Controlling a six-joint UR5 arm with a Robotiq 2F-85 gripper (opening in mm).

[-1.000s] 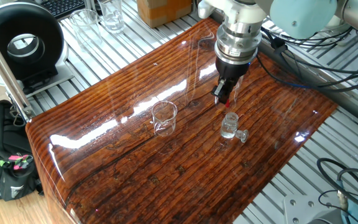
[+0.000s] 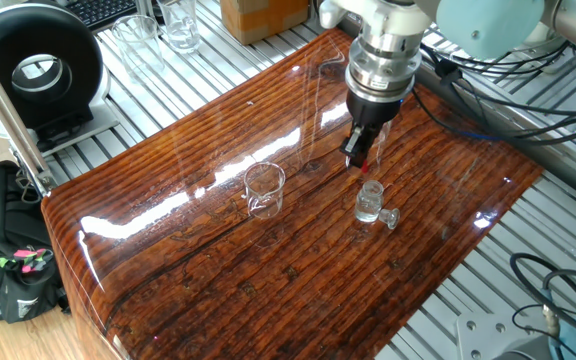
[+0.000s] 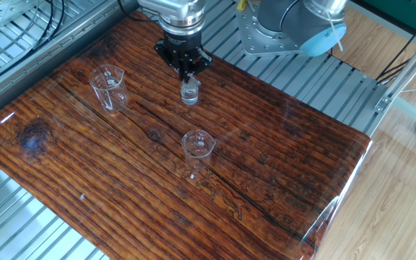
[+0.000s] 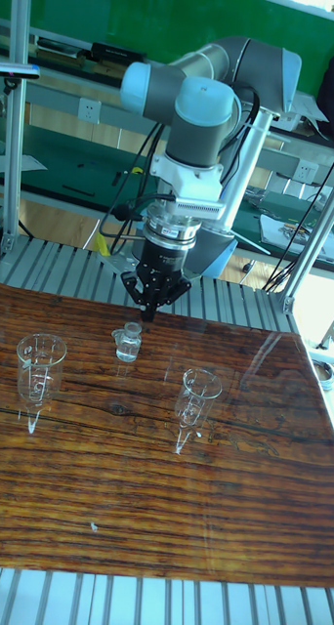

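Observation:
My gripper [image 4: 148, 311] hangs over the back part of the table, its fingertips together and nothing visible between them. A small clear glass bottle [image 2: 368, 203] stands upright on the wood, close to the gripper but apart from it in the first view. Its glass stopper [image 2: 391, 218] lies beside it. In the second view the fingers overlap the top of the bottle [image 3: 190, 93]. One empty glass beaker [image 3: 198, 146] stands towards the middle of the table. Another beaker [image 3: 110, 89] is off to the left there; in the first view it is hard to make out behind the gripper.
The glossy wooden table [image 2: 198, 270] carries strong reflections. Beyond it, on the slatted bench, stand more glassware [image 2: 138, 45] and a cardboard box [image 2: 263, 18]. Black cables [image 2: 508, 125] hang beside the arm. Much of the table front is clear.

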